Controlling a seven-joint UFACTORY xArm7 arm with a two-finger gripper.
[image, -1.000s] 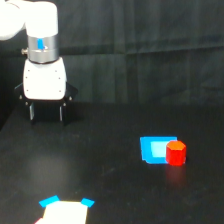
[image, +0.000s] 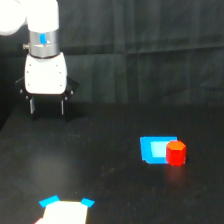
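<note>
At the upper left of the camera view, the white arm ends in my gripper (image: 48, 108), which points down with its two dark fingers spread apart. No object shows between them. A red block (image: 176, 153) sits far off to the right, at the near right corner of a blue square (image: 147, 147) with a pale centre. The block hides that corner of the square. From this angle I cannot tell whether the block rests on the square or just in front of it.
At the bottom edge, a whitish object (image: 65, 213) with blue pieces (image: 49, 201) at its corners is cut off by the frame. The dark table (image: 95, 160) between it and the blue square is bare. A dark curtain (image: 140, 50) hangs behind.
My gripper has risen a little and shifted slightly to the right, its fingers still apart. The red block, the blue square and the whitish object have not moved.
</note>
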